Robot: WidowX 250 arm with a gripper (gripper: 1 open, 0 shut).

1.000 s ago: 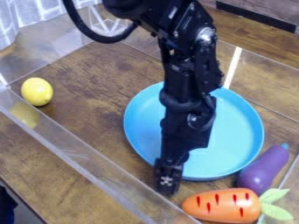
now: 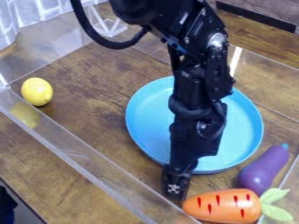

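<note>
My black gripper (image 2: 177, 182) reaches down over the near-left part of a blue plate (image 2: 240, 122), its fingertips low at the plate's near edge, just above and left of a toy carrot (image 2: 225, 205). The fingertips are dark and partly overlap one another in this view; nothing can be seen held between them. A purple toy eggplant (image 2: 264, 168) lies right of the plate, beside the carrot's green leaves. A yellow lemon (image 2: 37, 91) sits alone at the left.
A clear plastic wall (image 2: 82, 166) runs diagonally along the near left. The wooden floor (image 2: 82, 96) between lemon and plate is bare.
The gripper's fingertips have shifted slightly down and to the right, toward the carrot, over the last second. The lemon looks unmoved, but the plate has shifted slightly back, away from the carrot.
</note>
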